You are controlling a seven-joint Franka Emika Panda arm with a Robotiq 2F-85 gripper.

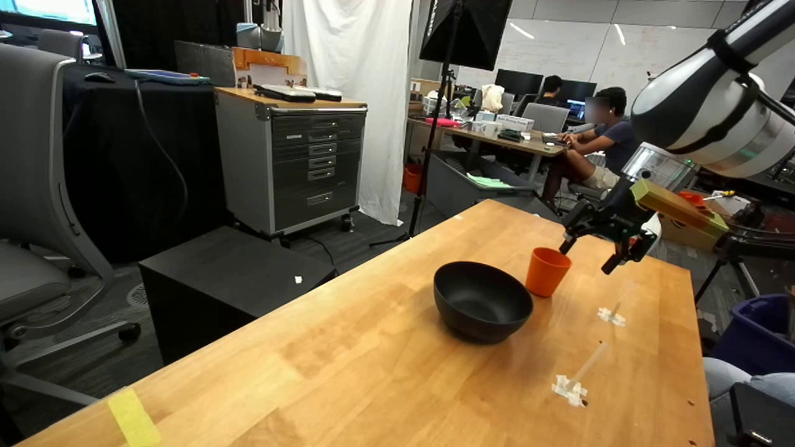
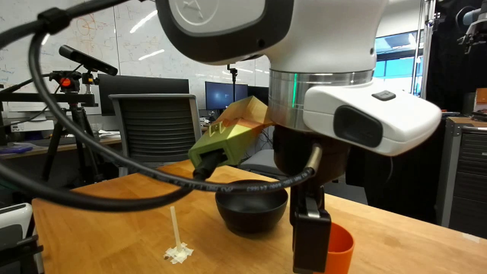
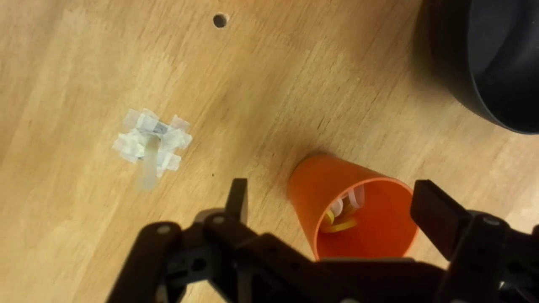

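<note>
An orange cup stands upright on the wooden table beside a black bowl. Several small yellow and clear pieces lie inside the cup, as the wrist view shows. My gripper is open above the table on the robot's side of the cup, its fingertips about at rim height or higher. In the wrist view my gripper has its fingers spread wide with the cup seen between them, and nothing is gripped. The bowl shows at the upper right there and looks empty in exterior view 1.
Two thin pale sticks rise from taped patches on the table, a nearer stick and a farther taped patch. Wide bare table lies left of the bowl. A cable hangs from my arm.
</note>
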